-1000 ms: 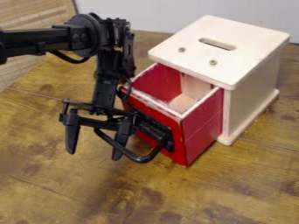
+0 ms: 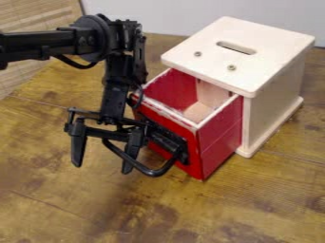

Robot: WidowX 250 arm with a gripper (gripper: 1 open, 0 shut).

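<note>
My black gripper (image 2: 105, 149) hangs low at the left front of a red drawer (image 2: 219, 142), its two dark fingers pointing down and apart, with bare floor visible between them. The drawer is pulled out from a pale wooden box (image 2: 248, 52) with a slot and two bolts on top. Its pale interior looks empty from here. A black part of the gripper assembly lies against the drawer's front, partly hiding it; whether they touch is hard to tell.
The wooden floor (image 2: 64, 204) is clear in front and to the right. A lighter slatted surface lies at the far left, behind the arm.
</note>
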